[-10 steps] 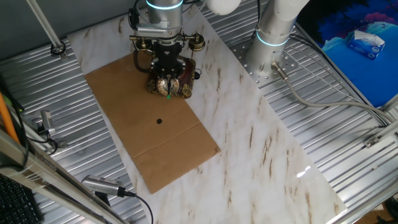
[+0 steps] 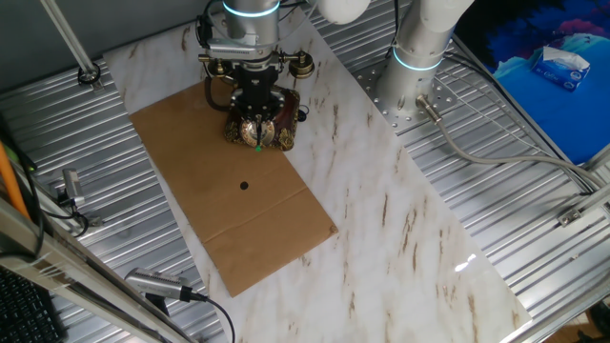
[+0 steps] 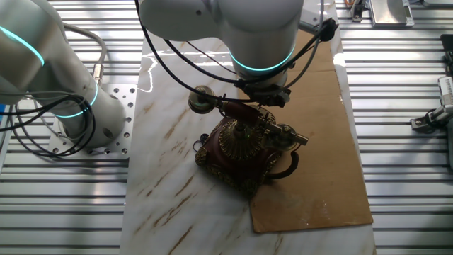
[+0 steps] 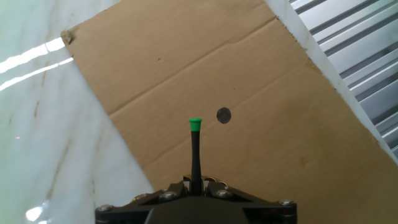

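Observation:
An ornate vintage telephone, dark red and gold (image 3: 212,154), stands at one end of the cardboard sheet (image 3: 318,177), partly on the marble top. Its handset (image 3: 239,111) lies across the cradle. In exterior view 1 my gripper (image 2: 258,149) hangs in front of the telephone and covers part of it. The wrist view shows my gripper with its slim, green-tipped black fingers together; nothing shows between them. Beyond the fingertips a small dark round spot (image 4: 224,115) marks the cardboard. The telephone is barely visible from the wrist, behind the gripper body.
Bare marble tabletop (image 2: 381,238) stretches beside the cardboard. My own arm's column (image 2: 419,62) rises from a perforated plate beside the table. A camera-like silver device (image 2: 162,284) sits by the opposite edge, its cable trailing. A tissue box (image 2: 560,69) lies on blue cloth farther off.

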